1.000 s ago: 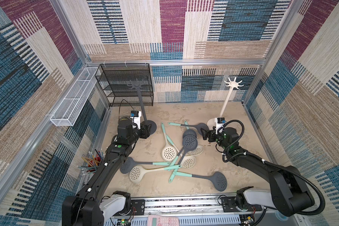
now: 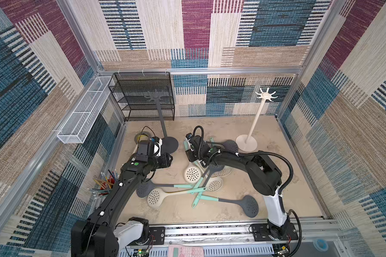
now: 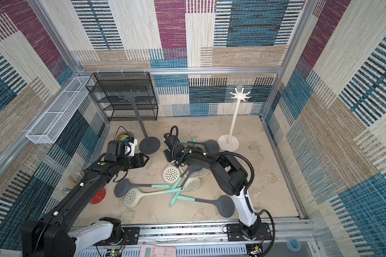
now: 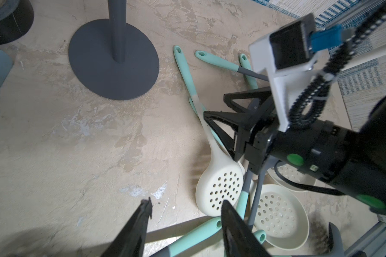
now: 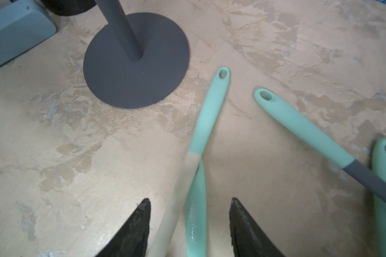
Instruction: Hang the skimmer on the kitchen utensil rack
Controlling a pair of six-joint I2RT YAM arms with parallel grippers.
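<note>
Several skimmers with green handle ends lie crossed on the table. One cream skimmer (image 4: 219,187) points its handle (image 5: 208,115) toward the back; a green handle (image 5: 196,214) passes beneath it. My right gripper is open above this handle, nothing between its fingers. My left gripper is also open and empty, over bare table left of the pile. A grey rack (image 2: 160,115) with hooks on top stands at the back left, its round base (image 5: 137,60) left of the handle. At the back right stands a cream rack (image 2: 258,115). No utensil hangs on either.
Grey skimmers (image 2: 249,206) and cream ones (image 2: 156,197) spread across the front middle. A black wire shelf (image 2: 142,96) stands behind the grey rack, and a white wire basket (image 2: 85,109) hangs on the left wall. Table at the right is clear.
My right arm has swung left from near the cream rack to over the cream skimmer's handle. My left arm has lowered slightly toward the front. The skimmers seem unmoved.
</note>
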